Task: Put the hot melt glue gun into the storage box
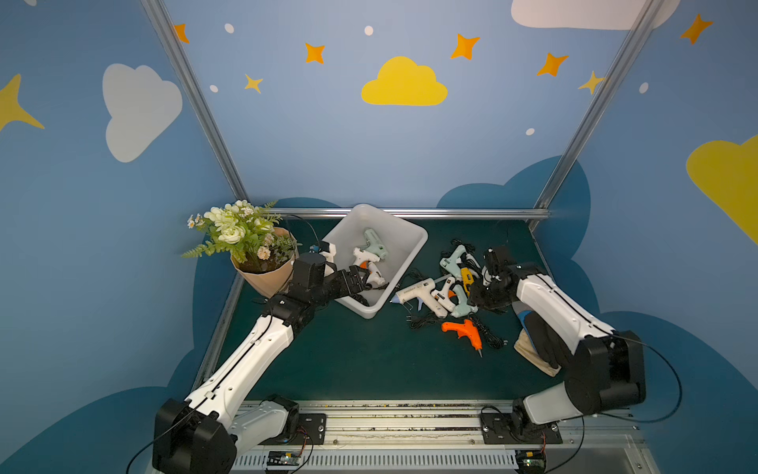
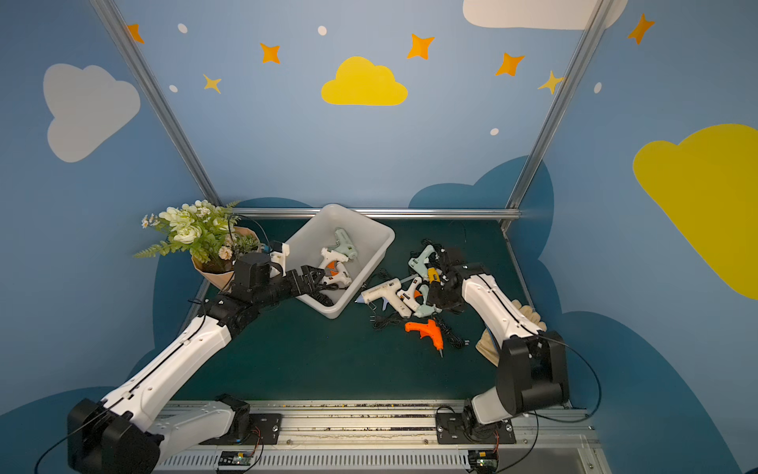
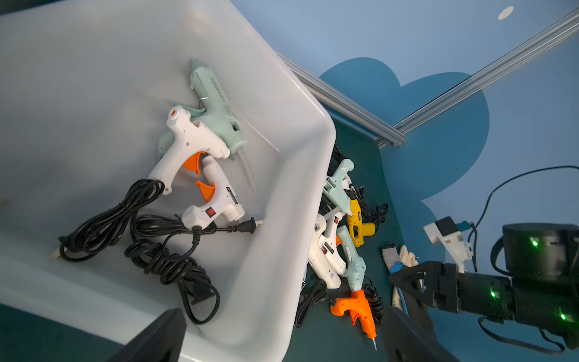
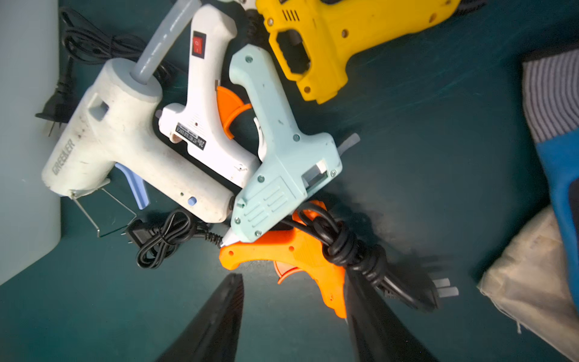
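Note:
The pale grey storage box (image 1: pixel 406 237) holds a mint glue gun (image 3: pixel 216 108) and two white ones (image 3: pixel 191 141) with bundled black cords. My left gripper (image 1: pixel 359 279) is open above the box's near-left part, nothing between its fingers. On the table to the right lie a cream glue gun (image 4: pixel 114 129), a white one with an orange trigger (image 4: pixel 202 96), a mint one (image 4: pixel 280 172), an orange one (image 4: pixel 283 244), a yellow one (image 4: pixel 337 36) and a further mint one (image 1: pixel 451 260). My right gripper hangs over this pile, fingers apart, empty.
A flower pot (image 1: pixel 268 272) stands left of the box. Beige and blue-black gloves (image 4: pixel 555 175) lie at the right. Loose black cords (image 4: pixel 374 259) tangle among the guns. The front table area (image 1: pixel 363 359) is clear.

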